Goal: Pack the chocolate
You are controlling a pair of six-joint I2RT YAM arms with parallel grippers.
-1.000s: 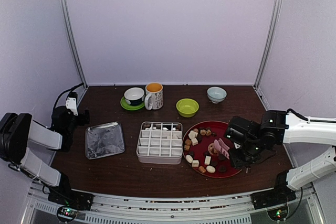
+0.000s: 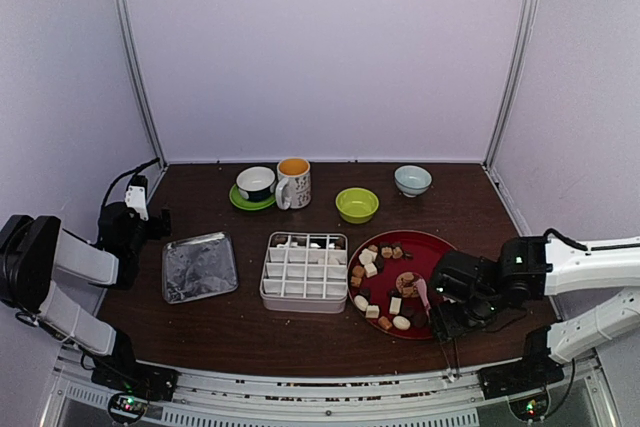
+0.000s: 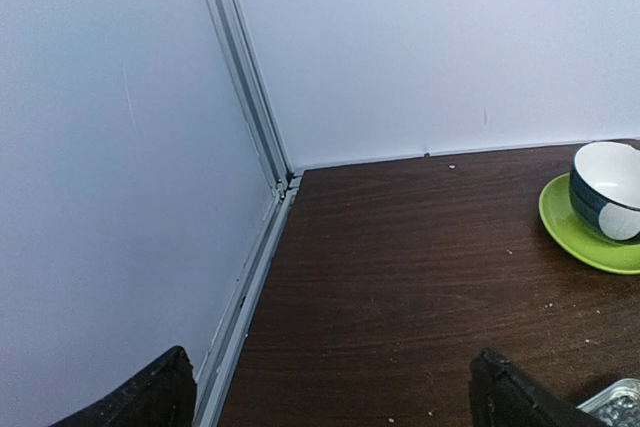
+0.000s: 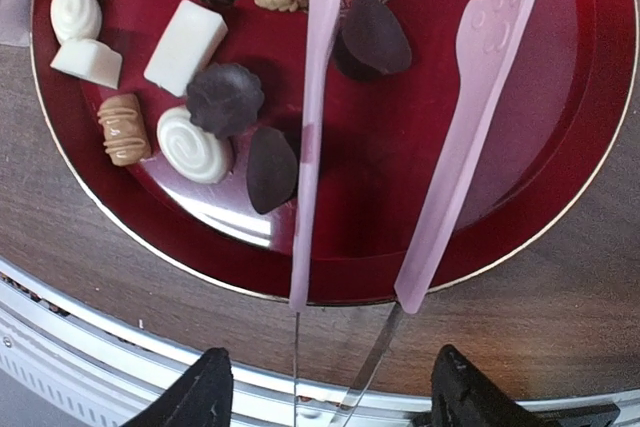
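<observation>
A red plate (image 2: 370, 247) holds assorted chocolates, white, dark and caramel, beside a compartmented white box (image 2: 303, 277). My right gripper is low over the plate's near right part, standing open. Pink tongs (image 4: 460, 137) with hand-shaped tips lie over the plate between its fingers and the chocolates; their metal ends run back toward the gripper. A white rectangular chocolate (image 4: 184, 47) and a dark one (image 4: 225, 99) lie left of the tongs. My left gripper (image 2: 150, 217) stands open at the left side, away from everything, with nothing between its fingers.
A metal tray (image 2: 199, 267) lies at the left. A cup on a green saucer (image 3: 585, 247), a mug (image 2: 294, 187), a green bowl (image 2: 357, 205) and a pale bowl (image 2: 413, 181) stand at the back. The enclosure's walls border the table.
My right arm has shifted slightly toward the front, with the wrist turning, and the tongs' metal ends now show below the plate. The left arm has not moved.
</observation>
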